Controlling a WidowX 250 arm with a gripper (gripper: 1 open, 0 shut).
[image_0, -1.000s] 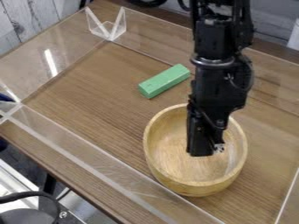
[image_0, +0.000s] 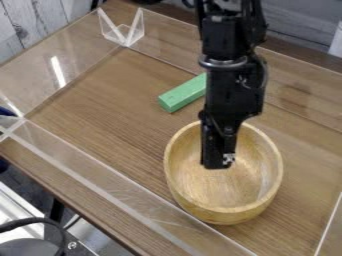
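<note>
My black gripper (image_0: 218, 158) hangs down from the top centre over a round, light wooden bowl (image_0: 222, 196), its fingertips at the upper part of the bowl's opening. It looks shut, and I see nothing held between its fingers. Whether it touches the bowl cannot be told.
A green block (image_0: 181, 95) lies behind the bowl to the left, partly behind the arm. A clear plastic piece (image_0: 120, 28) stands at the back left. The wooden table (image_0: 94, 110) is free left of the bowl, with clear strips along its near edge. A cable lies at the bottom left.
The gripper has moved left and a little up within the bowl's area, away from the bowl's middle right. The bowl and green block look unmoved.
</note>
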